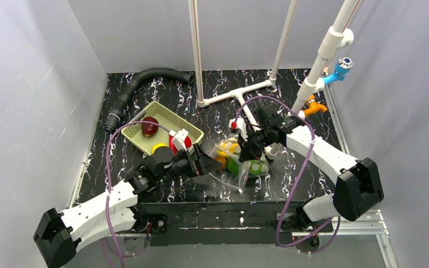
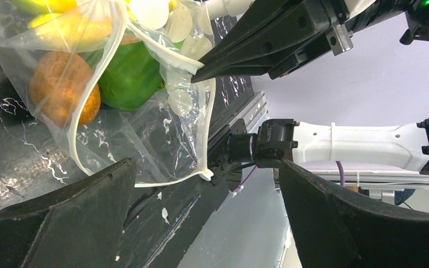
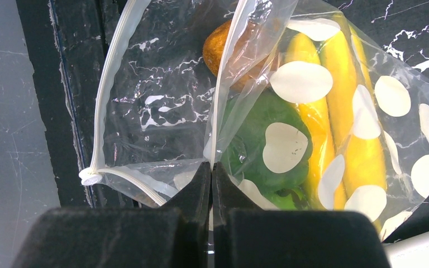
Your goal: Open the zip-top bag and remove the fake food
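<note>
A clear zip bag with white spots lies on the dark table, its mouth (image 2: 72,139) gaping toward the left gripper. Inside are an orange-brown round fruit (image 2: 58,92) near the opening, a green pepper (image 2: 128,78) and long yellow pieces (image 3: 338,92) deeper in. My right gripper is shut on the bag's white zip edge, holding one side up. My left gripper (image 1: 208,161) stands open at the bag's mouth, nothing between its fingers; in its wrist view the two fingers (image 2: 78,218) straddle the lower rim, with the round fruit ahead to the left.
The pale green basket (image 1: 173,114) at the left holds a dark red piece (image 1: 149,127), a red piece (image 1: 174,144) and a yellow one (image 1: 158,147). White pipes (image 1: 226,97) stand behind the bag, and a black hose (image 1: 139,81) lies at the back left.
</note>
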